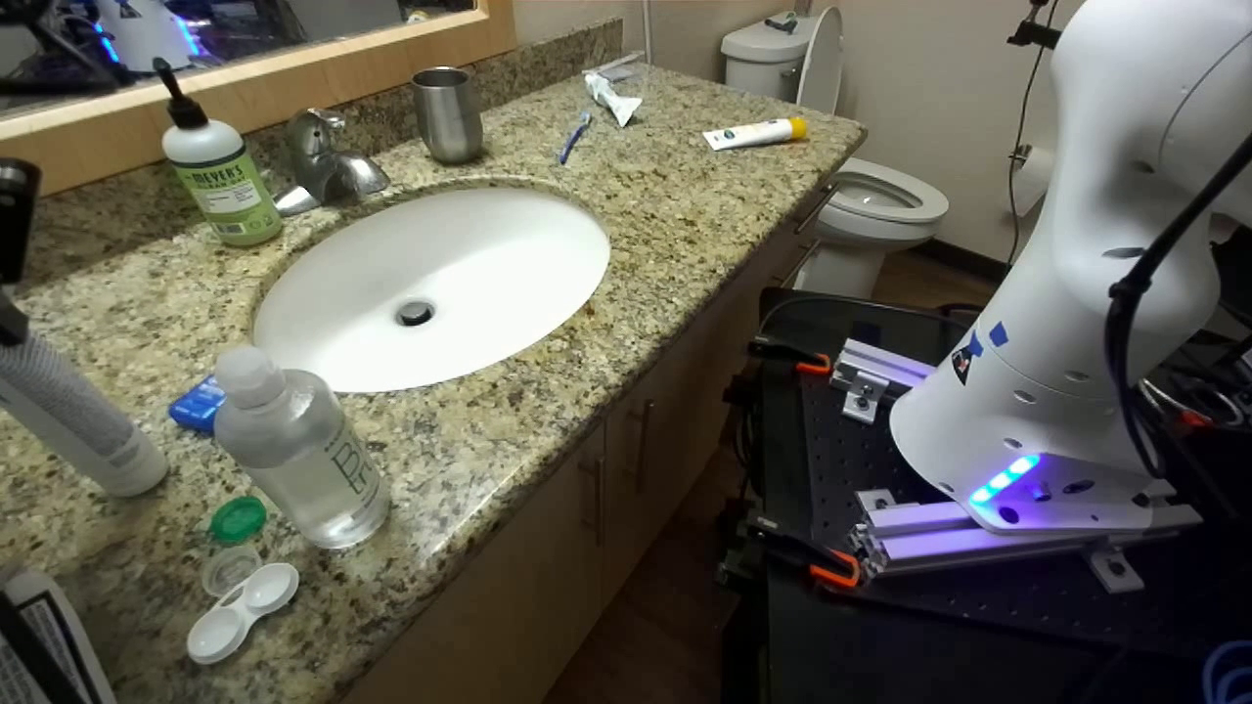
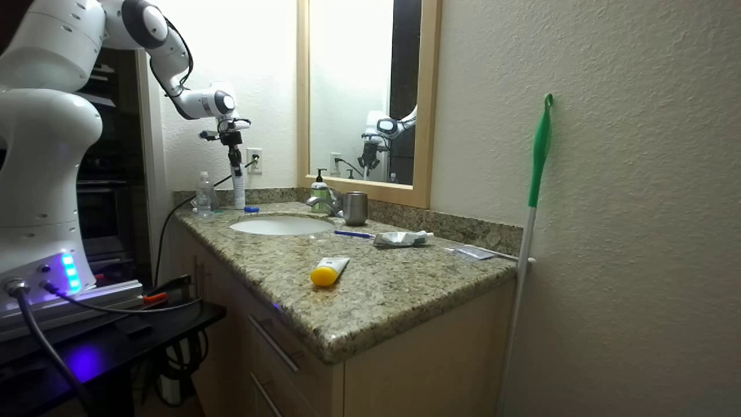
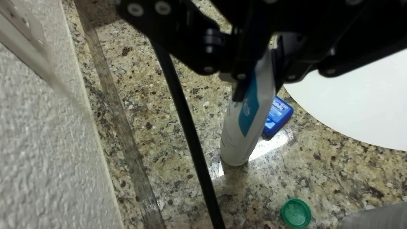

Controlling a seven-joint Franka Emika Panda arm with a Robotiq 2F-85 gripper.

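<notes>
My gripper is shut on a tall white bottle (image 3: 240, 131) with a blue label patch, gripping its upper part. The bottle's base is at the granite counter; whether it touches cannot be told for sure. In exterior view 2 the gripper (image 2: 236, 164) points down over the far left end of the counter, with the white bottle (image 2: 239, 191) upright below it. Only the lower part of the bottle (image 1: 76, 411) shows at the left edge of exterior view 1, along with a bit of dark finger.
Close to the held bottle lie a blue floss box (image 3: 277, 114) and a green cap (image 3: 296, 213). A clear bottle (image 1: 311, 458) and a white lens case (image 1: 243, 610) stand nearby. The sink (image 1: 469, 270) is beyond. A black cable (image 3: 189, 126) hangs beside the held bottle.
</notes>
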